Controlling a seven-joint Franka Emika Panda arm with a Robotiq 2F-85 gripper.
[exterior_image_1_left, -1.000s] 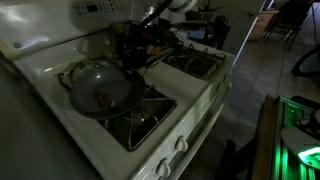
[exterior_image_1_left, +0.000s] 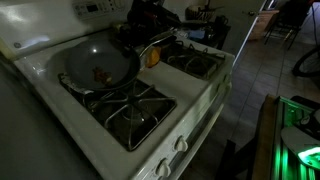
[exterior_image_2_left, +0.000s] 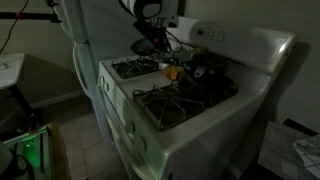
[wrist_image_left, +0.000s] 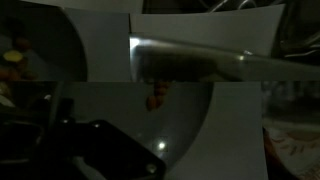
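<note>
A dark round pan (exterior_image_1_left: 100, 62) with a few brown-orange pieces (exterior_image_1_left: 101, 76) in it is over the near left part of the stove in exterior view 1. It appears raised off the burner grate (exterior_image_1_left: 138, 112). A light, narrow handle (exterior_image_1_left: 157, 42) runs from its rim toward the dark gripper (exterior_image_1_left: 149, 37), which is shut on it. Exterior view 2 shows the pan edge-on (exterior_image_2_left: 146, 47) beneath the arm. Up close in the wrist view are the grey pan (wrist_image_left: 130, 108), its food (wrist_image_left: 158, 96) and a shiny metal bar (wrist_image_left: 200, 62); the exact grip is too dark to make out.
An orange item (exterior_image_2_left: 172, 72) sits on the stovetop between the burners. Behind it, near the back panel (exterior_image_2_left: 225, 40), stands a dark pot (exterior_image_2_left: 207, 68). The near burner grate (exterior_image_2_left: 180, 103) in exterior view 2 is bare.
The pan has moved up and slightly left in exterior view 1, toward the back panel, together with my gripper. More of the front burner grate shows now.
</note>
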